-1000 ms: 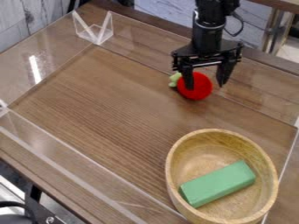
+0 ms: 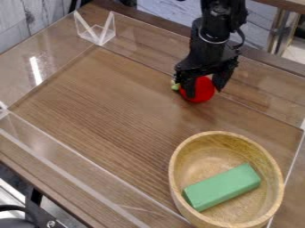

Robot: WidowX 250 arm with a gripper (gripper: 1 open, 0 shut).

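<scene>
My black gripper (image 2: 204, 75) reaches down from the top right over a red round object (image 2: 197, 93), its fingers around or just above it; whether they touch it I cannot tell. A small pale green piece shows at the red object's left side, partly hidden.
A cream bowl (image 2: 187, 159) with a green block (image 2: 222, 186) in it stands at the bottom right. A clear plastic item (image 2: 95, 27) lies at the top left. The middle and left of the wooden table (image 2: 89, 107) are otherwise clear.
My gripper has moved lower and slightly left, closer over the red object, covering more of it. The bowl and block have not moved.
</scene>
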